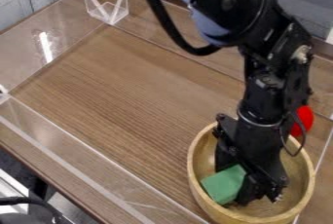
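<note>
A yellow bowl (205, 157) stands at the lower right of the camera view. Inside it, on the left, lies a green block (223, 184). My black gripper (244, 168) reaches down into the bowl, right over and against the block. Its fingers are dark and overlap, so their opening and any grip on the block cannot be made out.
A red object (303, 120) sits behind the bowl on the right, partly hidden by the arm. A clear plastic piece (107, 6) is at the back left. The wooden table (124, 87) is mostly bare to the left.
</note>
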